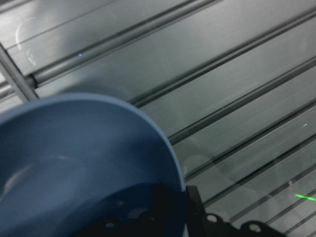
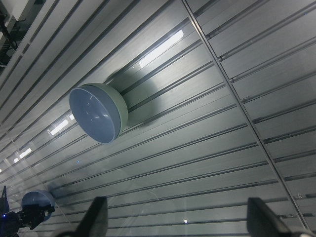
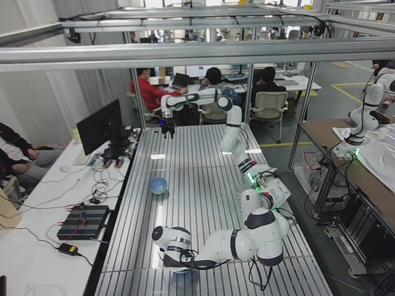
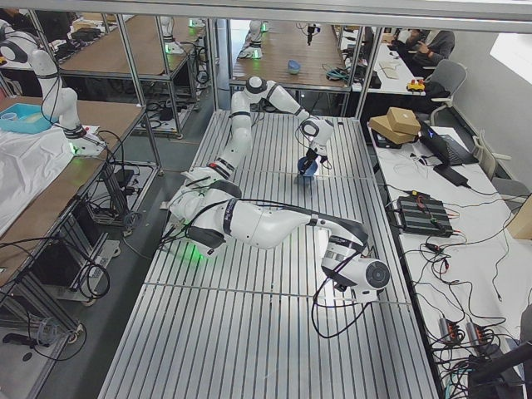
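A blue bowl [image 1: 74, 153] fills much of the left wrist view, with my left gripper's dark fingertips at its rim [image 1: 148, 116] on the lower right, one inside, one outside; whether they are closed on it is unclear. In the camera right view that gripper [image 4: 312, 156] is over the bowl [image 4: 306, 169]. A second blue bowl [image 2: 94, 113], nested in a pale greenish one [image 2: 120, 106], sits on the slatted table [image 3: 185, 154], also seen left of centre in the camera left view [image 3: 158, 185]. My right gripper [image 3: 168, 132] hangs open and empty above the far end.
A desk [image 3: 37, 246] with monitor [image 3: 102, 126], black boxes and cables runs along one side, where a person sits. Metal frame rails [image 3: 197, 52] cross overhead. The middle of the table is largely clear apart from the bowls and arms.
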